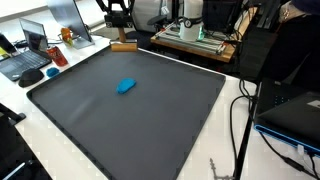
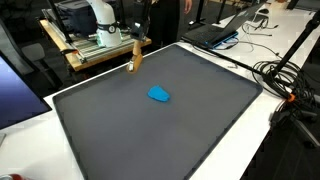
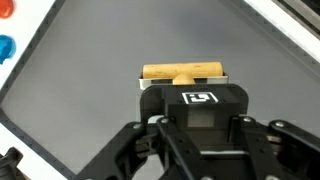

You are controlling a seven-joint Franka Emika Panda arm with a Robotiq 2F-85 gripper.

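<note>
A tan wooden piece (image 1: 124,47), like a short cylinder or block, hangs below my gripper (image 1: 121,36) near the far edge of the dark board. In the wrist view the wooden piece (image 3: 182,71) lies crosswise just beyond my gripper, which is shut on it; the exact grip is mostly hidden by the gripper body. Exterior view 2 shows the wooden piece (image 2: 134,62) upright-looking, by the board's far edge. A blue item (image 1: 126,86) lies flat on the board, apart from the gripper.
The grey board (image 2: 150,135) is otherwise bare. A red can (image 1: 57,56), a small blue object (image 1: 52,72) and a laptop (image 1: 35,37) stand past its left edge in exterior view 1. A wooden stand (image 1: 194,43) is behind it.
</note>
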